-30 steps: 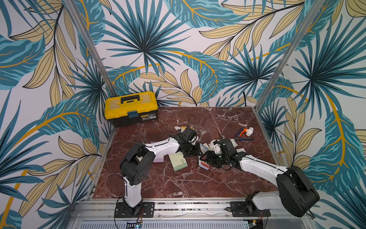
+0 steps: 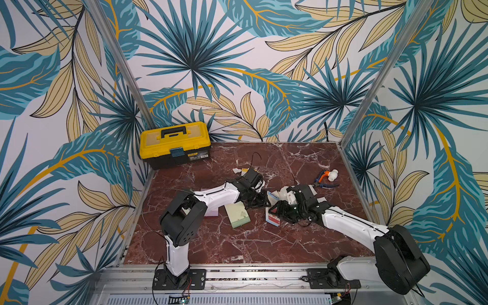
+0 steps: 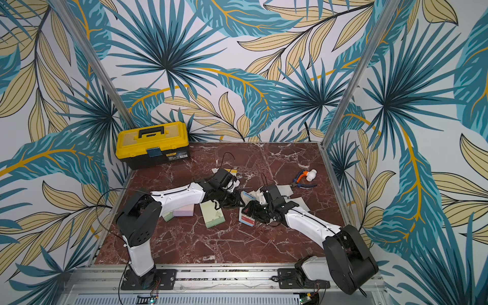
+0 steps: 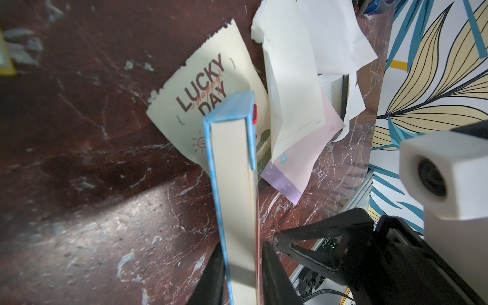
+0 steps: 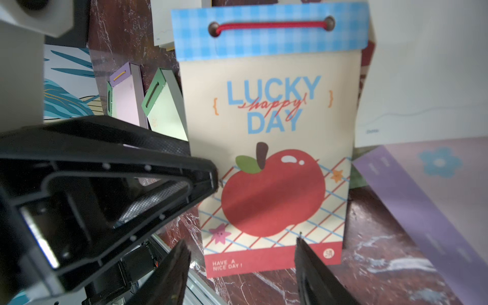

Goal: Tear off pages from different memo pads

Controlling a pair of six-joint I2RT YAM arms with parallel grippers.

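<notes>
An apple memo pad [image 5: 269, 203] with a blue checked binding [image 5: 272, 30] and red cord is held up off the table, its cover facing my right wrist view. My left gripper is shut on its side edge, one finger on each face. The left wrist view shows the pad's thick page block [image 4: 232, 167] edge-on. My right gripper stands open in front of the cover, fingers spread near its lower red strip, with no page visibly between them. In the top left view, the pad [image 2: 273, 219] is partly hidden by both grippers.
Loose sheets, including a torn "Lucky Day" page [image 4: 203, 86] and a purple-edged sheet [image 4: 300, 167], lie beneath. Green [image 2: 237, 213] and purple [image 3: 184, 210] pads lie left. A yellow toolbox [image 2: 174, 139] and pliers [image 2: 325, 180] are farther back. The front table is clear.
My right arm has swung slightly outward, its elbow now farther right, while its gripper has shifted only a little at the pad. The left arm looks unmoved.
</notes>
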